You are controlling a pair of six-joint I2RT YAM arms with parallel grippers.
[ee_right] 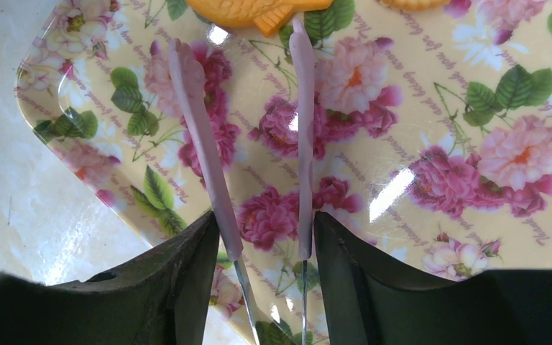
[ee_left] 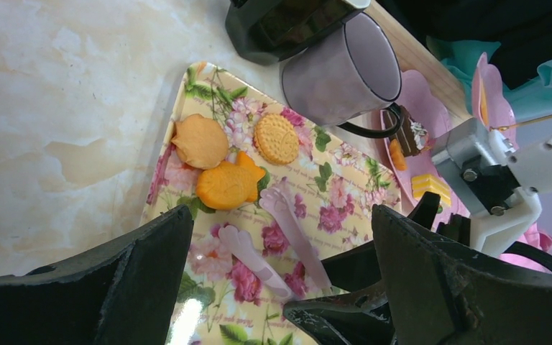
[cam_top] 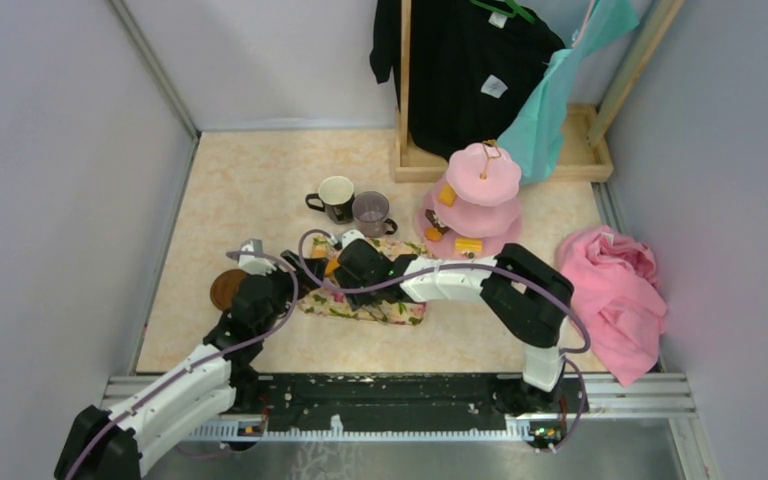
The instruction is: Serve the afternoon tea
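Note:
A floral tray (cam_top: 392, 308) holds a fish-shaped biscuit (ee_left: 224, 185), a round biscuit (ee_left: 275, 138) and a leaf-like biscuit (ee_left: 200, 140). A pair of tongs with pink, hand-shaped tips is over it, near the biscuits. My right gripper is low over them, part open, a fingertip at each pink handle; whether it grips them is unclear. My left gripper stands open at the tray's left, the right gripper showing between and behind its fingers. A black mug (cam_top: 336, 200) and a purple mug (cam_top: 371, 208) stand behind the tray.
A pink tiered stand (cam_top: 485, 180) with cakes is at the back right. Pink cloth (cam_top: 610, 300) lies at the right edge, a brown round mat (cam_top: 223, 288) at the left. A wooden rack with garments (cam_top: 460, 70) stands behind. The table's back left is clear.

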